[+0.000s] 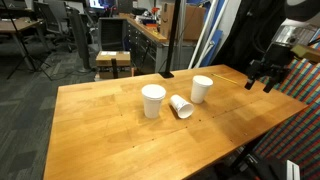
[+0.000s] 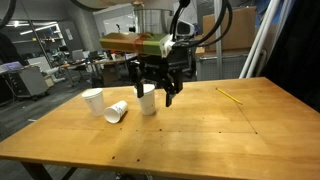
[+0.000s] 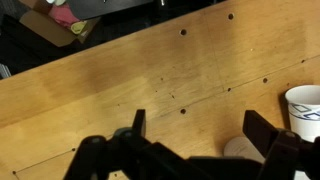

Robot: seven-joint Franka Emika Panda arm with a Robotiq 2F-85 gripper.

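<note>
Three white cups are on the wooden table. In exterior view 1 one cup [image 1: 153, 101] stands upright at the left, a second cup [image 1: 181, 106] lies on its side in the middle, and a third cup [image 1: 200, 90] is upright behind it. My gripper [image 1: 259, 86] hangs above the table to the right of them, open and empty. In the wrist view its black fingers [image 3: 139, 124] are wide apart over bare wood. A white cup [image 3: 303, 108] shows at the right edge there, and another pale round shape [image 3: 240, 148] is partly hidden by the right finger.
A thin yellow stick [image 2: 230, 96] lies on the far part of the table. The near part of the tabletop [image 2: 190, 145] is clear. Beyond the table are chairs and a cabinet.
</note>
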